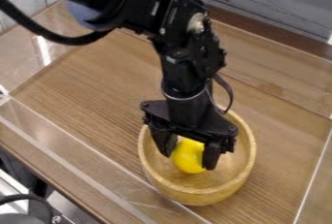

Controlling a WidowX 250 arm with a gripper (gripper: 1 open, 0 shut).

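Note:
My black gripper (189, 143) hangs low over a round wooden bowl (203, 191) in the lower middle of the view, its open fingers reaching down into the bowl around a yellow object (189, 159). The yellow object lies in the bowl, partly hidden by the gripper; whether the fingers touch it I cannot tell.
Bare wooden tabletop (78, 87) stretches to the left and right of the bowl. A pale wall (273, 10) runs along the back. The table's near left edge has cables beside it at the bottom left.

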